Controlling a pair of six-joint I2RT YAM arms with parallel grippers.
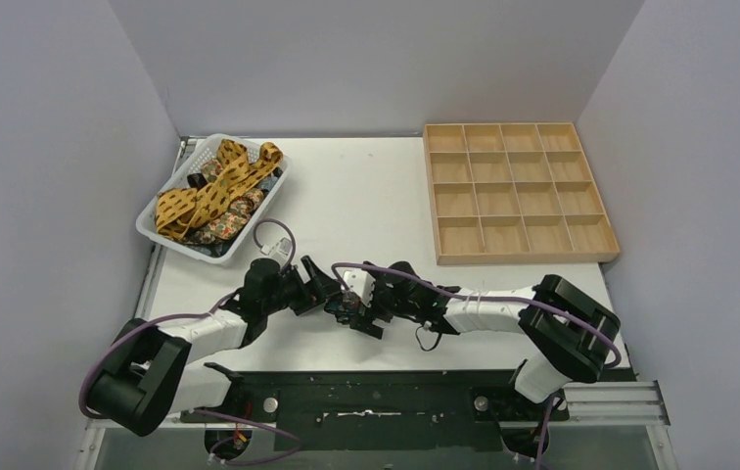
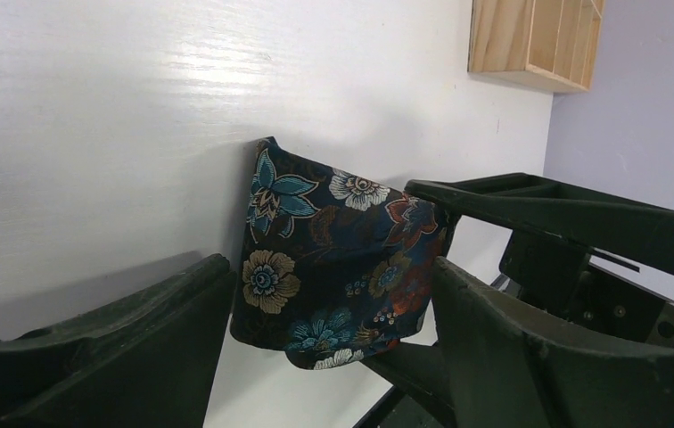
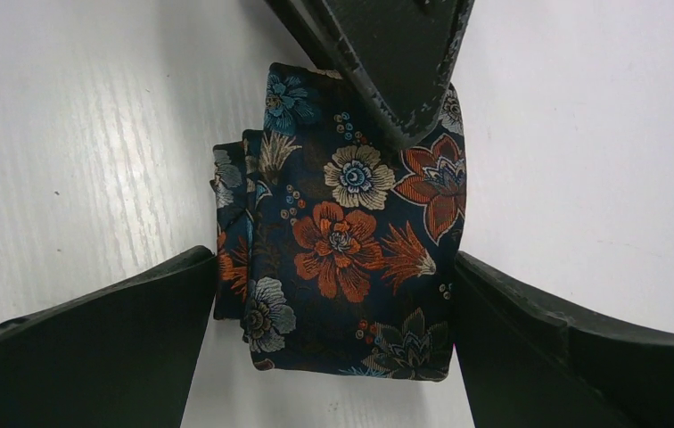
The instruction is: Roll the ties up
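A dark navy tie with orange, cream and blue flowers is rolled into a flat, layered bundle [image 1: 341, 309] near the table's front middle. In the left wrist view, the tie roll [image 2: 333, 259] lies between the spread fingers of my left gripper. From the right, my right gripper stands open around the roll [image 3: 342, 241], one finger at each side. A fingertip of the left gripper reaches over the roll's upper part in the right wrist view. Whether any finger presses the cloth cannot be told.
A white basket [image 1: 141, 221] with yellow-patterned and flowered ties stands at the back left. At the back right sits an empty wooden compartment tray [image 1: 528, 259]. White table [image 1: 356, 186] is bare between them. Both arms are close together at the roll.
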